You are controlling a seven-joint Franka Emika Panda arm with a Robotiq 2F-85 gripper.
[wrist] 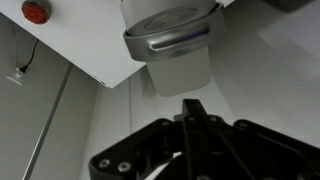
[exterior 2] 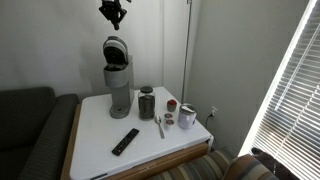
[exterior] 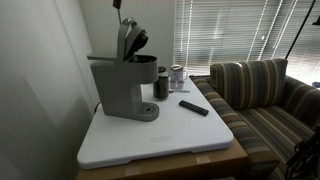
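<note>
A grey coffee maker (exterior: 122,88) stands on the white table with its lid (exterior 2: 116,48) raised. High above it, near the top edge of exterior view 2, hangs my gripper (exterior 2: 115,23), clear of the machine. From the wrist, the gripper looks shut, and nothing shows between its fingers. Ahead of it lies the machine's rounded top part with a shiny metal band (wrist: 172,42). Whether a pod sits inside cannot be made out.
On the white table (exterior 2: 95,140) are a dark jar (exterior 2: 146,104), a black remote (exterior 2: 125,142), a fork or spoon (exterior 2: 159,128), a light mug (exterior 2: 187,117) and a small red item (exterior 2: 171,104). A striped armchair (exterior: 250,85) adjoins the table. The table's front is clear.
</note>
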